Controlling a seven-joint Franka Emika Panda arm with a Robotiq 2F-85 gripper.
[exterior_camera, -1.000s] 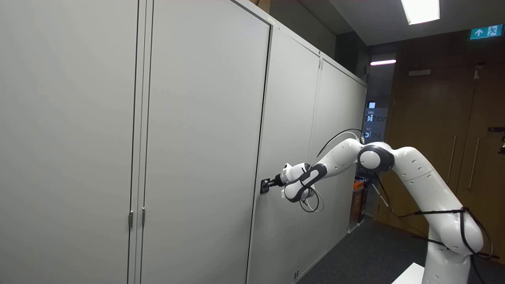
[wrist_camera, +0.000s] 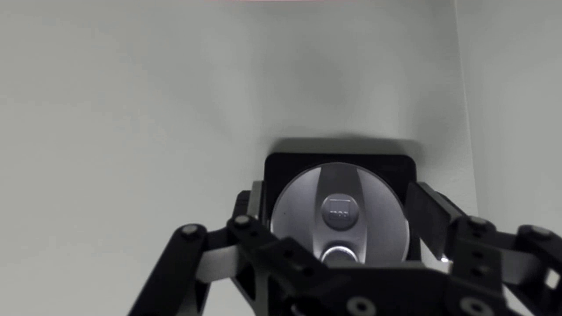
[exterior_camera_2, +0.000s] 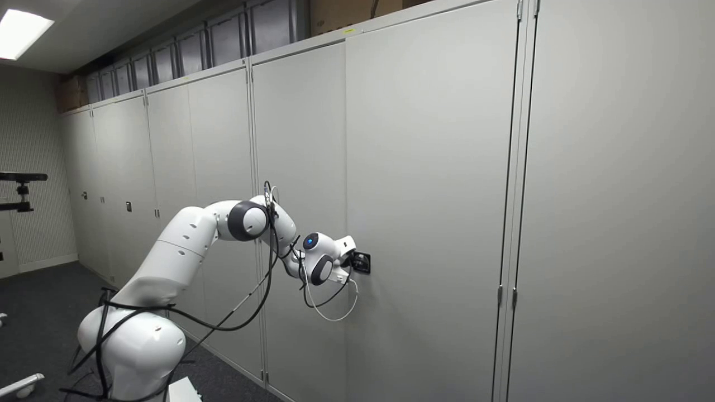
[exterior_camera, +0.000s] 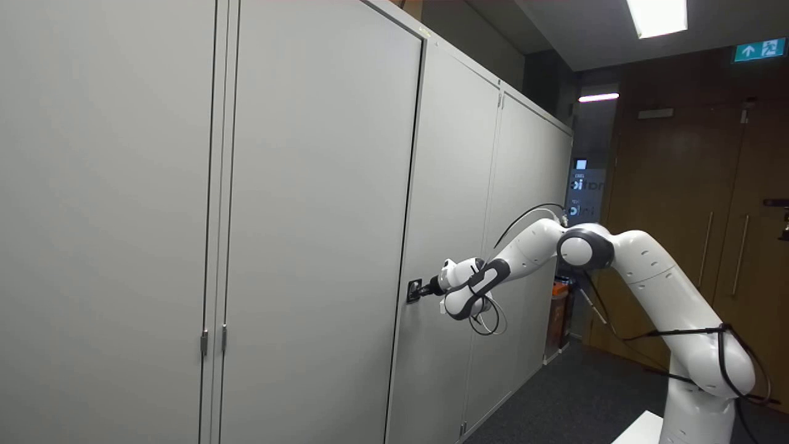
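A black square latch plate (wrist_camera: 279,162) with a round silver knob (wrist_camera: 387,224) is set in the grey cabinet door (wrist_camera: 131,131). In the wrist view my gripper stands open, its fingers (wrist_camera: 429,213) spread to either side of the knob, overlapping the plate's edges. Whether the fingers touch the knob cannot be told. The gripper's own linkage hides the lower part of the plate. Both exterior views show the gripper up against the latch (exterior_camera: 414,291), and the door (exterior_camera_2: 429,167) is closed.
A door seam runs close to the right of the latch in the wrist view. Another closed cabinet door (exterior_camera: 318,207) stands beside it. Loose cables (exterior_camera_2: 328,305) hang below the wrist. The floor (exterior_camera: 532,414) in front of the cabinets is partly clear.
The arm's wrist has dipped very slightly at the latch. The cabinet doors stand as they did.
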